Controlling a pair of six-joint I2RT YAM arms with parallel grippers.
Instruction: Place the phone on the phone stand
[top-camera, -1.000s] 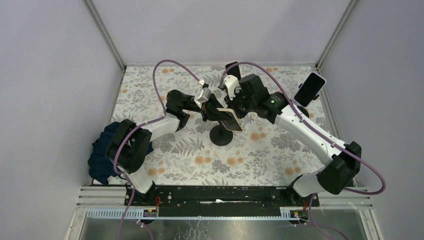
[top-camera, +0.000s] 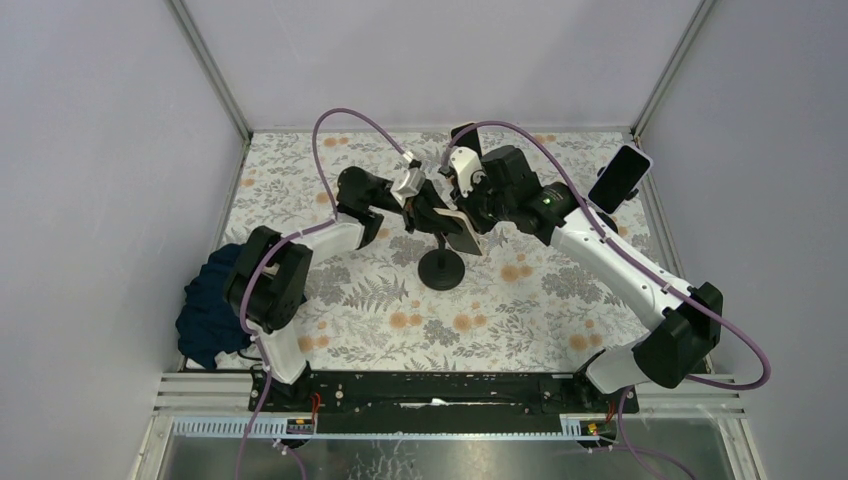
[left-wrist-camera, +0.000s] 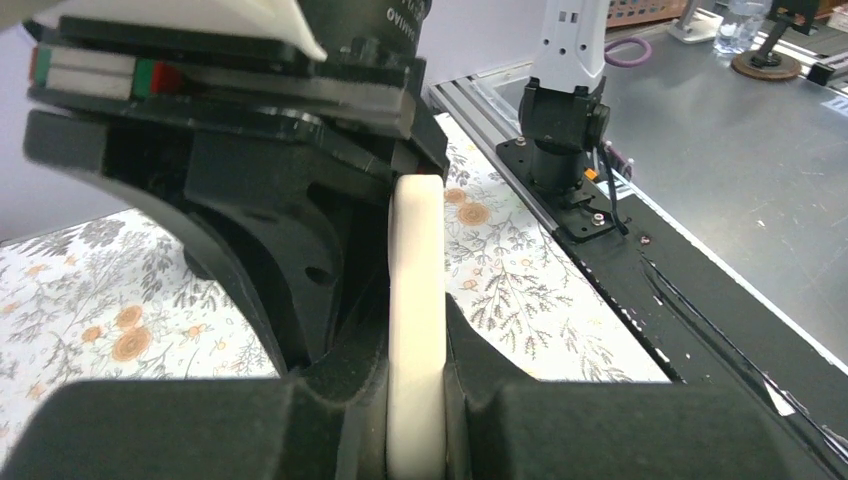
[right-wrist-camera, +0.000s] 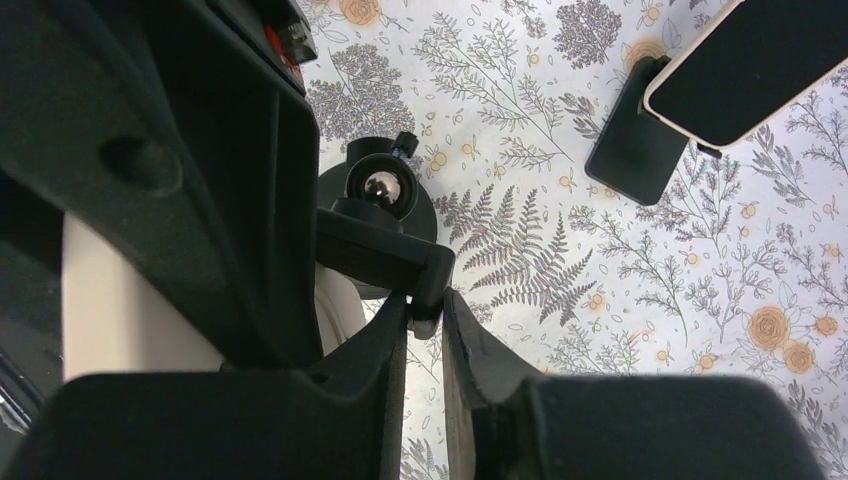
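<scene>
Both grippers meet over a black phone stand, whose round base (top-camera: 441, 270) rests mid-table. My left gripper (top-camera: 436, 218) is shut on a cream-edged phone (left-wrist-camera: 416, 320), which slants above the stand. The right gripper (top-camera: 467, 205) is beside it, its fingertips (right-wrist-camera: 466, 350) close together around a black bracket piece (right-wrist-camera: 428, 300) of the stand. Whether it grips that piece firmly is unclear. The stand's cradle is largely hidden by the grippers in the top view.
A phone on another stand (top-camera: 619, 180) stands at the right edge, and a further one (top-camera: 465, 136) at the back. Dark blue cloth (top-camera: 205, 305) lies bunched at the left. The front of the patterned table is clear.
My left arm has shifted slightly toward the back, and the phone in its gripper has moved a little with it. The right arm has hardly moved.
</scene>
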